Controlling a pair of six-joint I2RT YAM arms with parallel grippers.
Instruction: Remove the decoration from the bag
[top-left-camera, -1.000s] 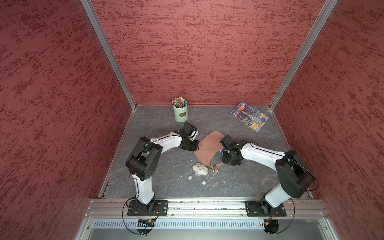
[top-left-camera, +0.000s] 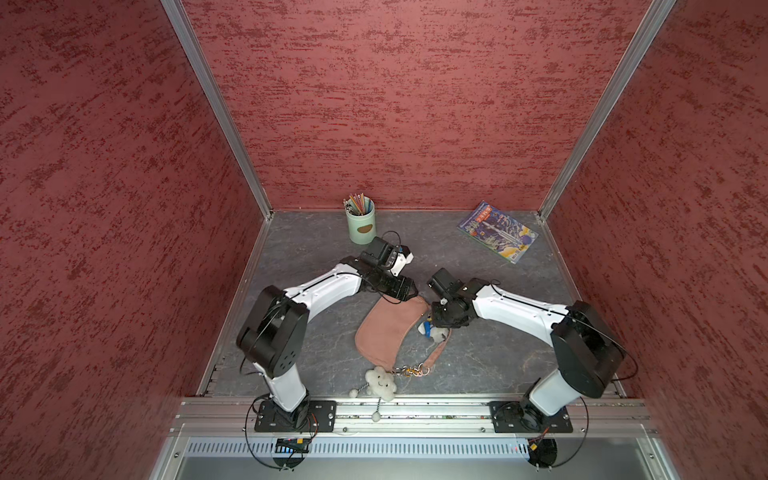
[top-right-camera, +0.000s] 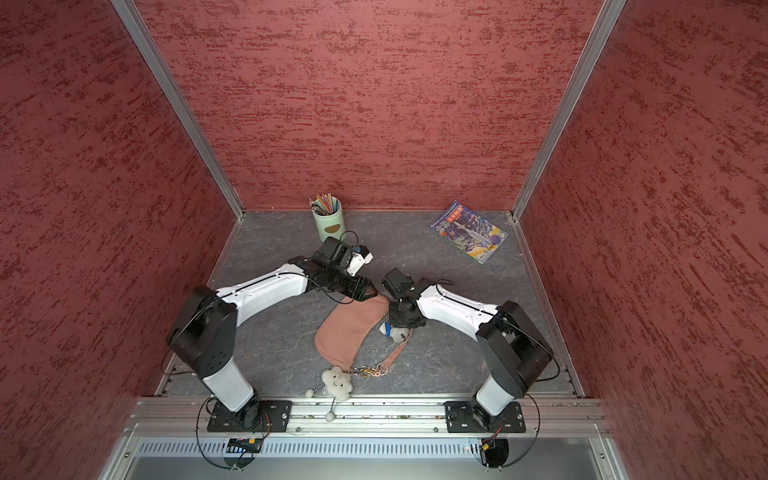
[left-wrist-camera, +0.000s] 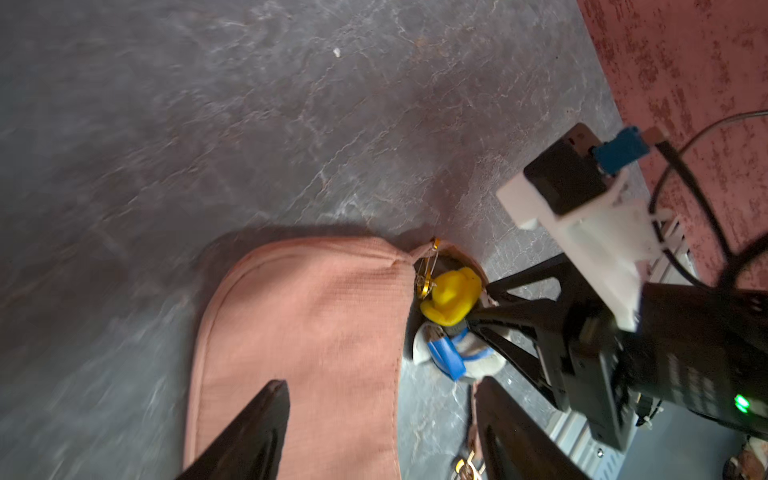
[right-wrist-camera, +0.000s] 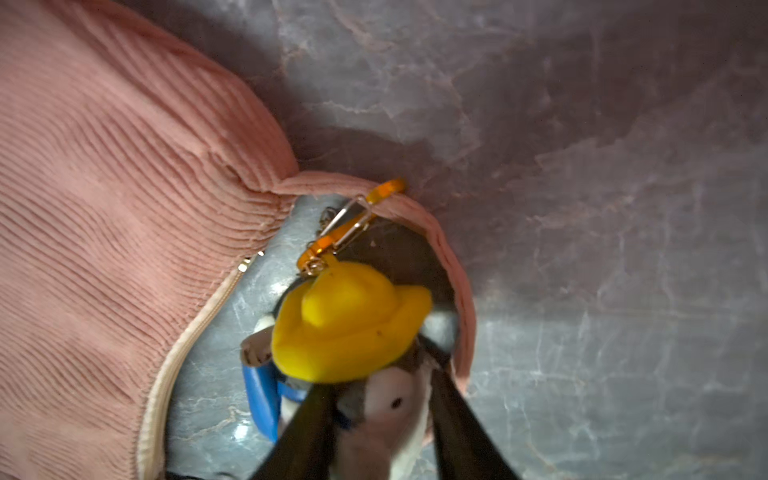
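The pink corduroy bag (top-left-camera: 389, 332) lies flat, its strap (right-wrist-camera: 462, 312) curving round on the right. A plush figure with a yellow hat (right-wrist-camera: 344, 324) and a blue part (right-wrist-camera: 262, 396) lies inside the strap's loop; an orange-and-gold clasp (right-wrist-camera: 352, 228) joins its hat to the strap. My right gripper is partly open, one finger on each side of the figure's body; a firm grip does not show. Over the bag's far end, my left gripper stands open with nothing held. A grey-white cloud plush (top-left-camera: 381, 384) hangs over the table's front edge near the bag's gold clips (top-left-camera: 412, 370).
A green pencil cup (top-left-camera: 361, 224) stands at the back left, and a magazine (top-left-camera: 497, 232) lies at the back right. Both arms are close together over the bag. Bare table (top-left-camera: 432, 240) shows behind them.
Compared with about a second ago, the bag and cloud lie nearer the front edge. Since about a second ago, my left gripper has moved right to the bag's far end, and my right gripper left over the figure.
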